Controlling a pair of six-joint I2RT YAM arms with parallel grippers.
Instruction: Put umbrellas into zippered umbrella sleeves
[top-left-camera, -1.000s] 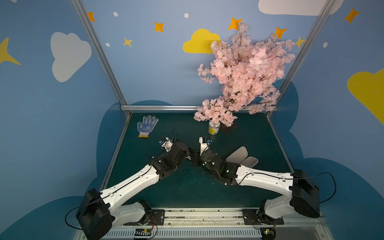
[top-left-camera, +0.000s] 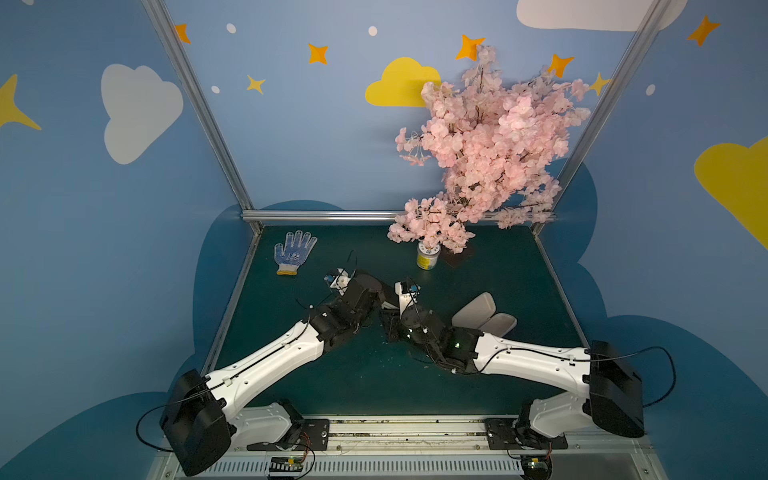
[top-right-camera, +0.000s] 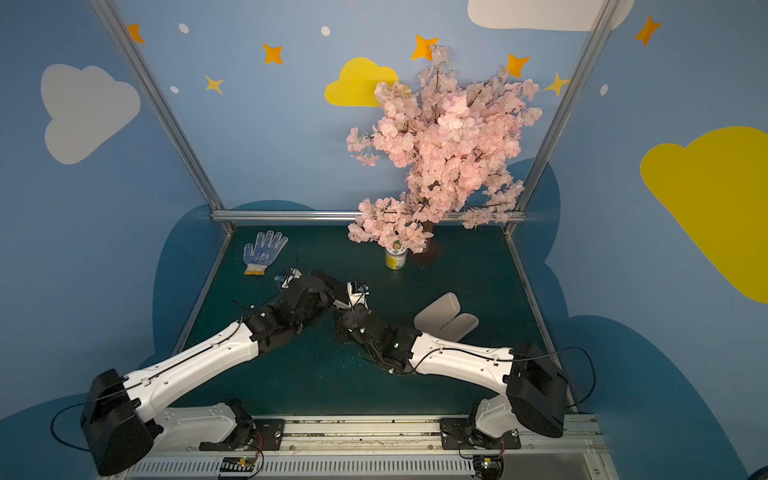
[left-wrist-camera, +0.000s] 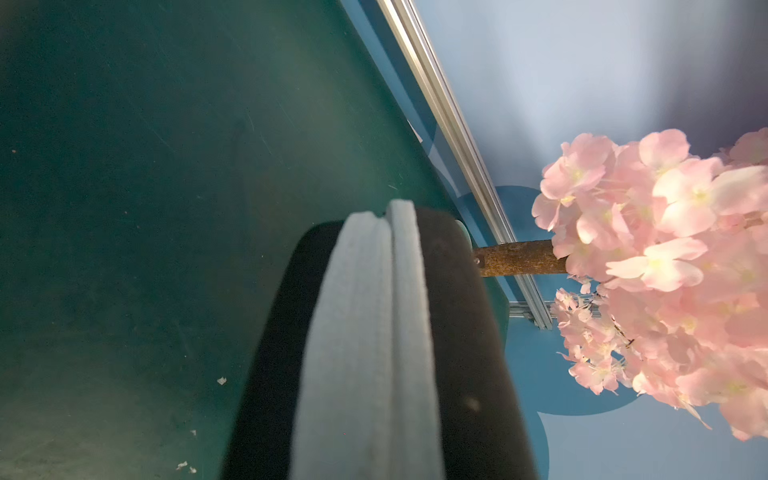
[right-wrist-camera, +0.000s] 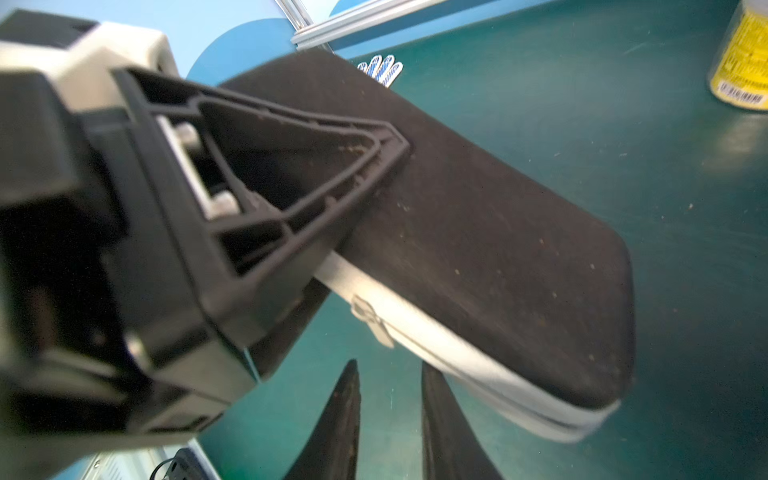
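A black zippered case (right-wrist-camera: 504, 264) with a white zip band and a small zipper pull (right-wrist-camera: 369, 318) is held up over the middle of the table, my left gripper (top-left-camera: 376, 292) shut on it; that gripper's black body fills the upper left of the right wrist view. My right gripper is just below the case, fingers parted, with nothing seen between them. Two beige sleeve-like pieces (top-left-camera: 473, 310) lie on the right of the table. Whether an umbrella is inside the black case cannot be told.
A blue glove (top-left-camera: 294, 252) lies at the back left. A yellow can (top-left-camera: 428, 256) and a blossom tree (top-left-camera: 496, 152) stand at the back right. The green table (top-left-camera: 360, 384) is bare at the front.
My left arm has shifted slightly right and up; the right gripper and arm have moved a little beside it.
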